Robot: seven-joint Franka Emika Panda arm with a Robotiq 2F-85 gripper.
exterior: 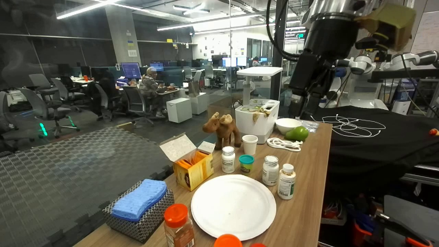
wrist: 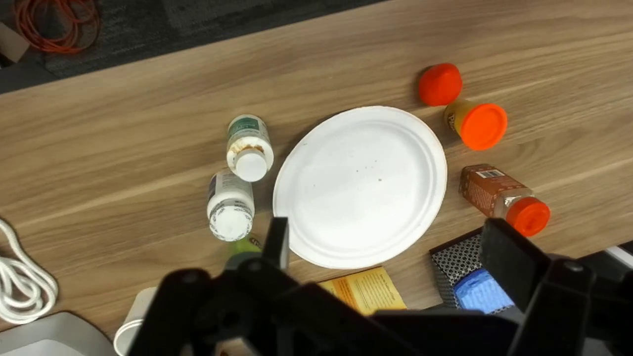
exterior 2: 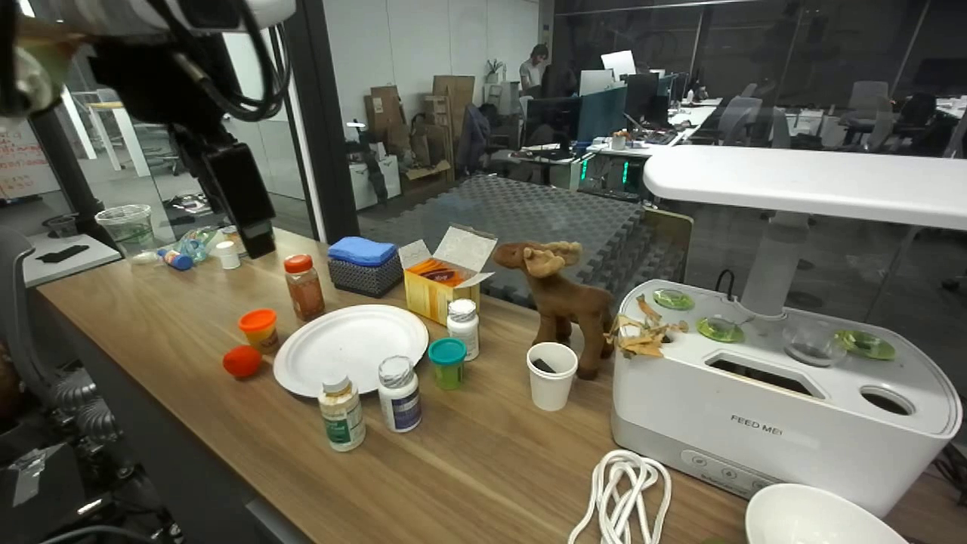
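Observation:
My gripper hangs high above the table, open, its two black fingers wide apart with nothing between them. Beneath it in the wrist view lies an empty white plate (wrist: 360, 187). Two white pill bottles (exterior: 270, 170) (exterior: 286, 181) stand beside the plate, and a third bottle (exterior: 228, 160) is near a teal-lidded tub (exterior: 246, 164). An open yellow box (exterior 2: 437, 285) holds orange packets. On a patterned box (exterior: 140, 222) rests a blue sponge (exterior: 140, 199). A red-capped spice jar (exterior 2: 304, 289) stands by an orange-lidded tub (exterior 2: 259, 328) and a red ball-like object (exterior 2: 242, 361).
A brown plush moose (exterior 2: 566, 299), a paper cup (exterior 2: 551, 376) and a tall white planter (exterior 2: 689, 412) crowd one end. White cable (exterior 2: 622, 499), a bowl (exterior: 288, 125) and a green item (exterior: 297, 133) lie near there. Bare wood runs along the table's near side.

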